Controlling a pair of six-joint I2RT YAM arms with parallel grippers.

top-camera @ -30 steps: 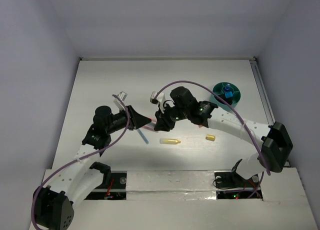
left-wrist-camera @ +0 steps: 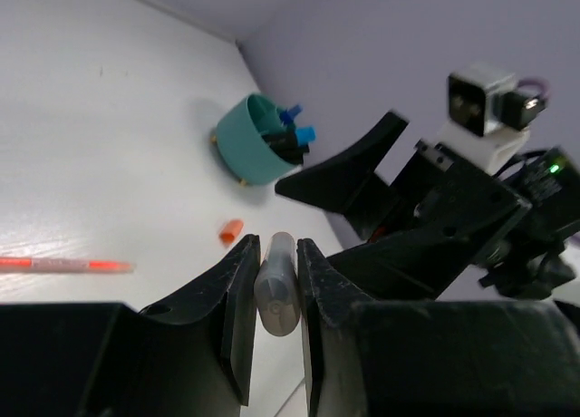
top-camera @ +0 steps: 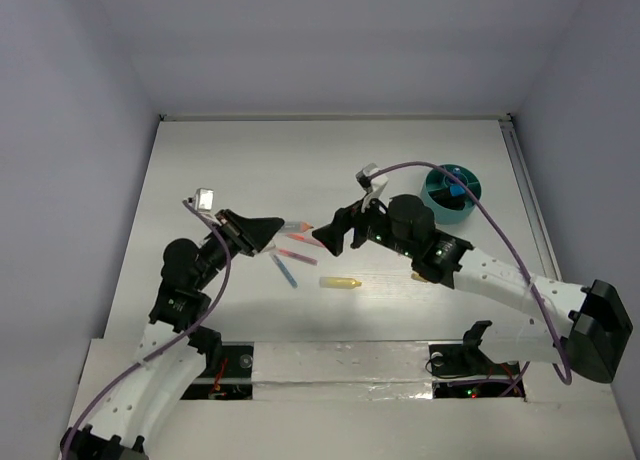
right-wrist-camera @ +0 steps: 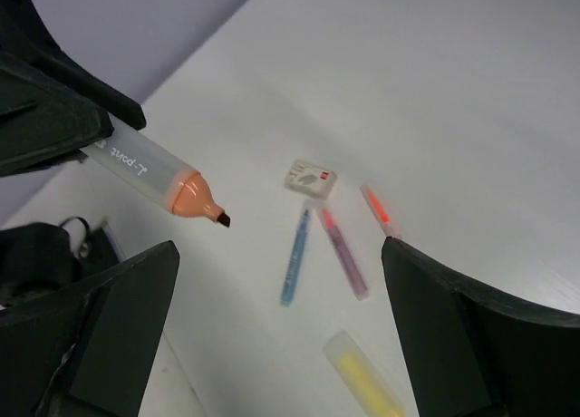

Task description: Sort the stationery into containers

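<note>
My left gripper (top-camera: 270,232) is shut on a white marker with an orange end, held above the table; in the left wrist view its rear end (left-wrist-camera: 277,295) shows between the fingers. My right gripper (top-camera: 330,234) stands open and empty, a little right of the marker's tip. Below lie a blue pen (top-camera: 283,270), a pink pen (top-camera: 296,256), an orange pen (right-wrist-camera: 378,208), a yellow highlighter (top-camera: 340,282) and a small pale block (right-wrist-camera: 311,178). A teal container (top-camera: 440,202) with blue and dark items stands at the back right.
A small orange piece (left-wrist-camera: 230,229) lies near the container. A yellow piece (top-camera: 418,277) is partly hidden under the right arm. The table (top-camera: 230,150) is otherwise clear toward the back. Walls enclose the sides and back.
The two grippers have moved apart: the left toward the left, the right slightly right and up. The marker now shows in the left gripper, clear of the opened right gripper.
</note>
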